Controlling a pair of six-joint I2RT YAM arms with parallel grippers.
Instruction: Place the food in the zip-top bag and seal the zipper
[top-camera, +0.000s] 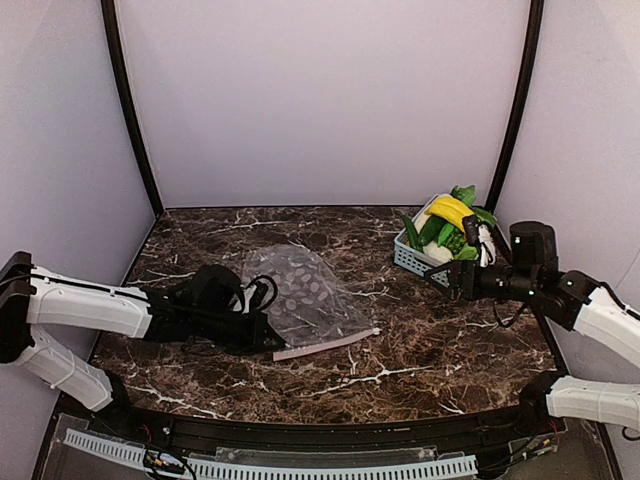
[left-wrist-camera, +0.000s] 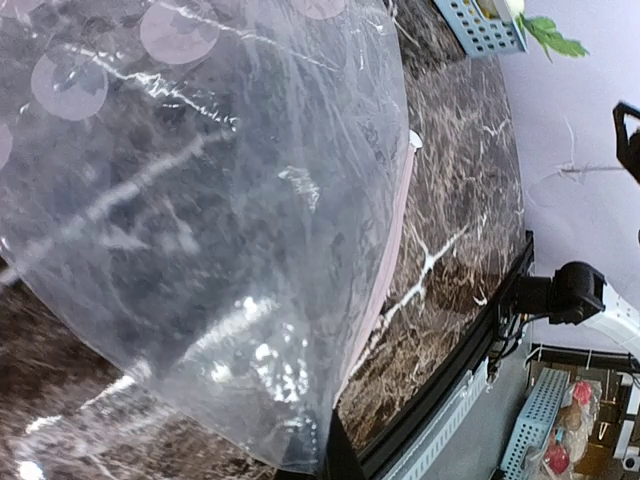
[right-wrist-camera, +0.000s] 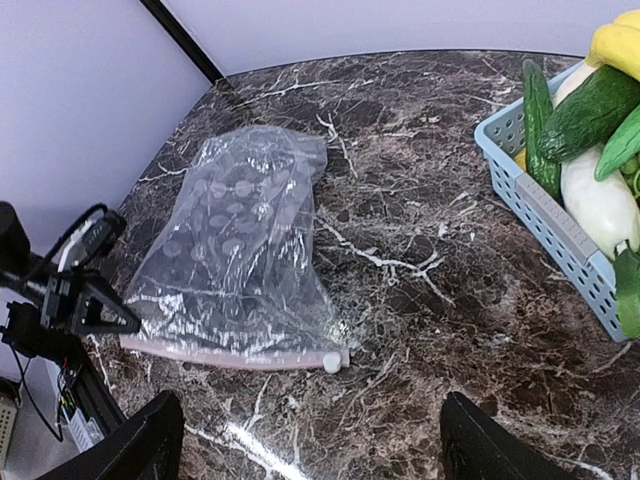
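Note:
A clear zip top bag (top-camera: 305, 300) with pale dots rests its back part on the dark marble table, its pink zipper strip (top-camera: 325, 346) along the raised front edge. My left gripper (top-camera: 272, 342) is shut on the bag's front left corner; in the left wrist view its fingers (left-wrist-camera: 342, 455) pinch the gathered film at the bottom. A white slider (right-wrist-camera: 332, 362) sits at the strip's right end in the right wrist view. My right gripper stands open and empty above the table, in front of the food basket (top-camera: 412, 262). The basket holds bananas (top-camera: 450, 210), cucumbers and other vegetables.
Bare marble (right-wrist-camera: 420, 300) lies between bag and basket. The back left of the table is clear. A dark rail (top-camera: 330, 425) runs along the front edge, and white walls close in the sides. Another blue basket (left-wrist-camera: 535, 420) is off the table in the left wrist view.

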